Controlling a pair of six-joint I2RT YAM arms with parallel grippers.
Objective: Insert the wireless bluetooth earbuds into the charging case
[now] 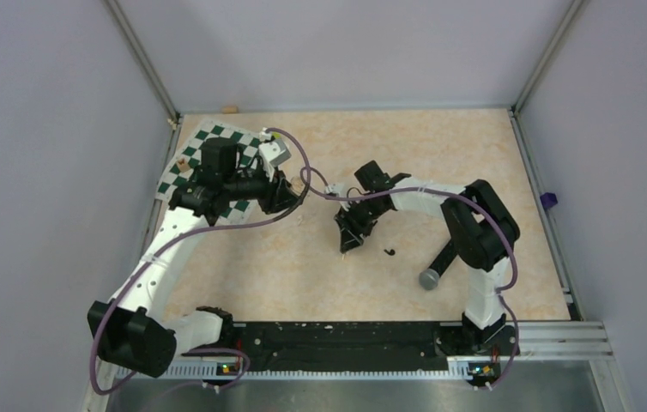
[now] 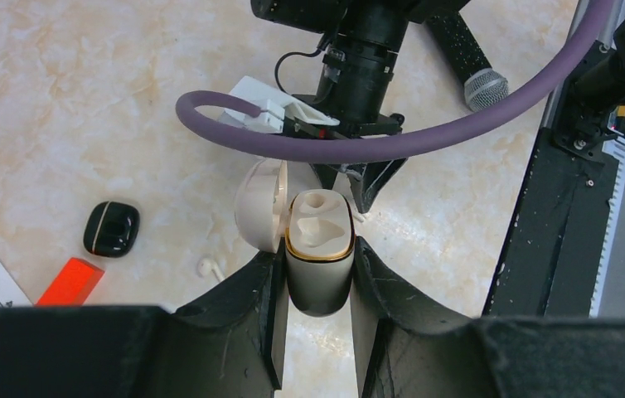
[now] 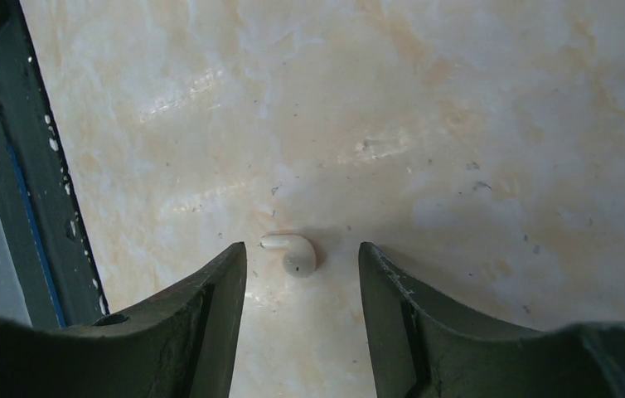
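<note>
In the left wrist view, the cream charging case (image 2: 320, 274) has its lid (image 2: 260, 206) tipped back and its earbud hollows showing. My left gripper is shut on the case's sides. One white earbud (image 3: 297, 255) lies on the table in the right wrist view. My right gripper stands open above it, with nothing between its fingers. A second white earbud (image 2: 207, 266) rests on the table, partly behind the left finger in the left wrist view. From the top, the right gripper (image 1: 347, 244) hovers at the first earbud (image 1: 343, 257).
A black earbud (image 1: 390, 251) and a black microphone (image 1: 438, 265) lie to the right. A checkered board (image 1: 176, 176) is at the back left. A black case (image 2: 111, 229) and an orange block (image 2: 70, 281) sit left of the held case. The front middle of the table is clear.
</note>
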